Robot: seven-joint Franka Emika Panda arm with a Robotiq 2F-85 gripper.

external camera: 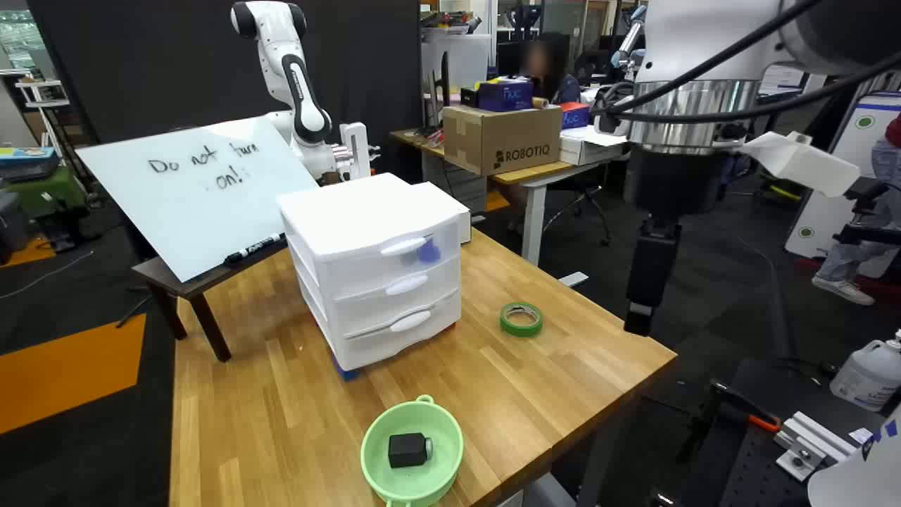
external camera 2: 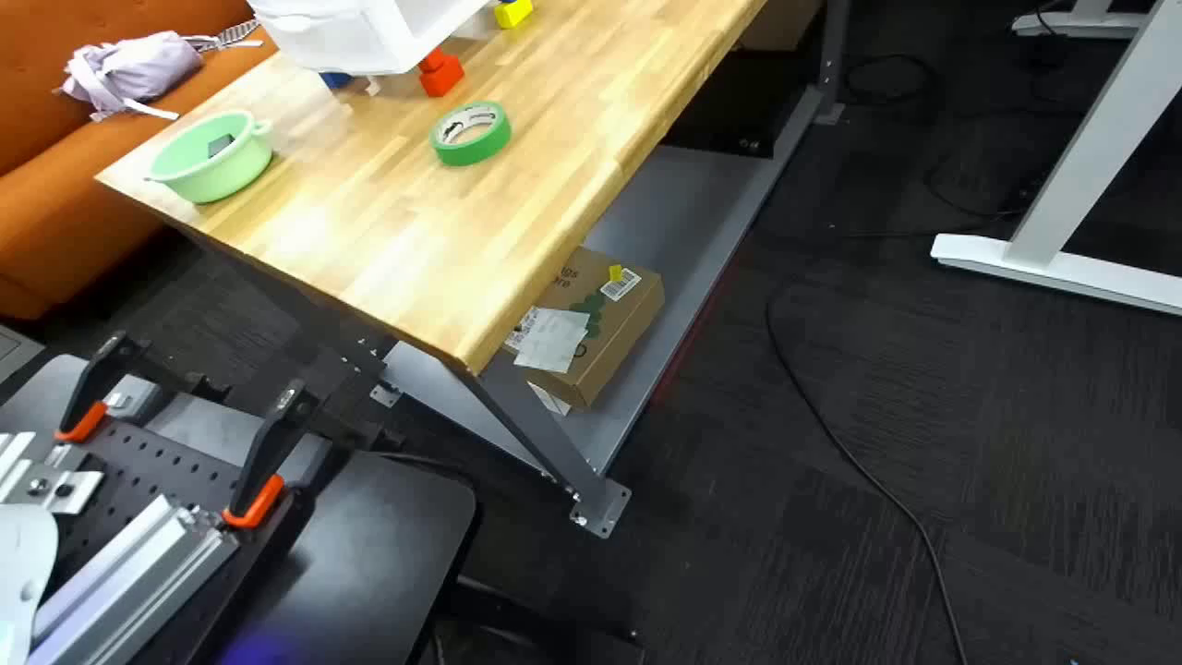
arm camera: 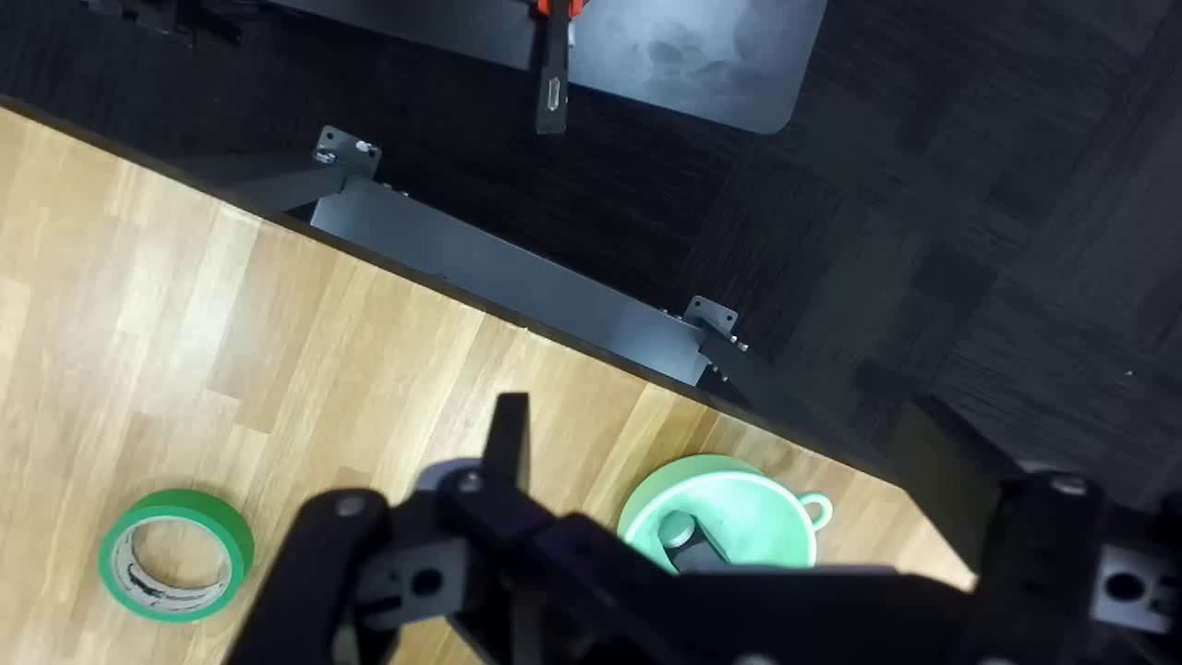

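My gripper is open in the wrist view, its two dark fingers wide apart and nothing held between them. In exterior view 1 the gripper [external camera: 639, 320] hangs above the floor side of the table's right edge. A light green bowl [external camera: 377, 439] with small handles stands near the table's front, and a black bottle-like object [external camera: 407, 451] lies inside it. Farther right on the wood rests a roll of green tape [external camera: 505, 318]. Behind them stands a white drawer unit [external camera: 397, 287], its drawers seemingly closed.
A whiteboard [external camera: 203, 186] with handwriting leans on a small dark stand, a marker [external camera: 253, 248] at its lower edge. Red blocks [external camera 2: 440, 76] and a yellow block [external camera 2: 512, 13] sit by the drawer unit. Bare wood [external camera 2: 366, 222] lies between bowl, tape and table edge.
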